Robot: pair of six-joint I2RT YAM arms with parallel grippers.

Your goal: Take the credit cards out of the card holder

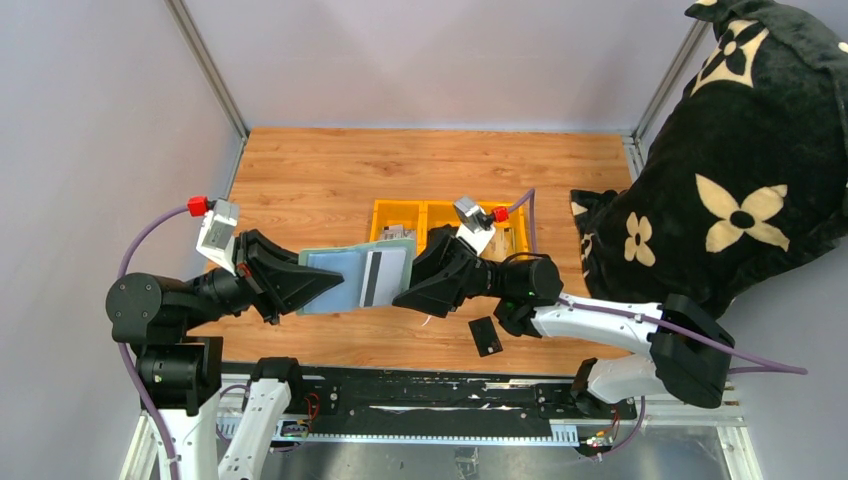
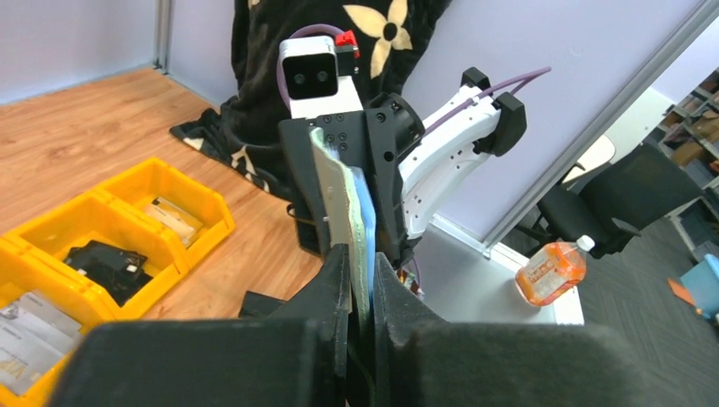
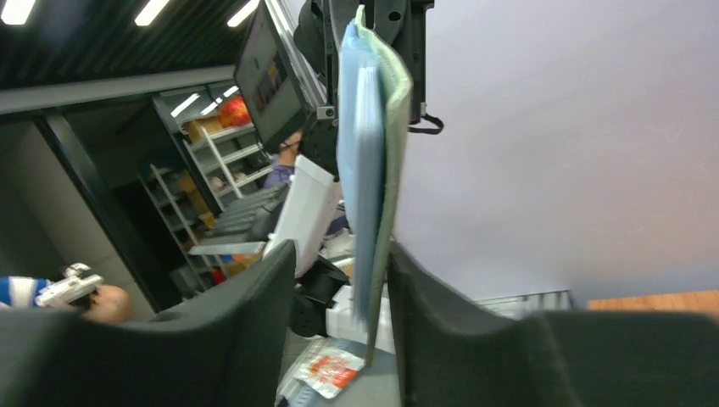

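The card holder (image 1: 340, 275), pale blue inside with a green edge, hangs above the table. My left gripper (image 1: 322, 289) is shut on its left end. A white card with a dark stripe (image 1: 384, 278) shows at the holder's right side. My right gripper (image 1: 411, 284) stands part open at that end. In the left wrist view, its fingers (image 2: 387, 182) flank the holder (image 2: 349, 203). The right wrist view shows the holder edge-on (image 3: 392, 144) reaching down between the right fingers, with gaps beside it. Whether either pad touches it I cannot tell.
A yellow divided bin (image 1: 424, 204) stands behind the grippers, with papers and a black item in it. A small black card-like piece (image 1: 486, 336) lies on the wooden table at the front. A dark patterned cushion (image 1: 720, 170) fills the right side.
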